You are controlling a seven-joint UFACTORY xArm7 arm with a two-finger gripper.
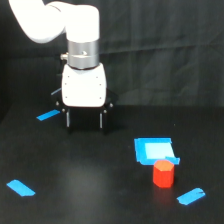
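My gripper [85, 120] hangs at the left of the view under the white arm, its two thin dark fingers well apart. Nothing shows between them, and it appears to be above the black surface. A red block with a six-sided outline [163, 175] rests on the dark table at the right, well away from the gripper. Just behind the block lies a blue-bordered square with a white middle [158, 151]; the block stands in front of it, nearer the camera.
Blue tape strips lie on the black table: one at the back left [48, 115], one at the front left [20, 188] and one at the front right [191, 196]. The middle of the table is clear. A dark curtain [160, 50] hangs behind.
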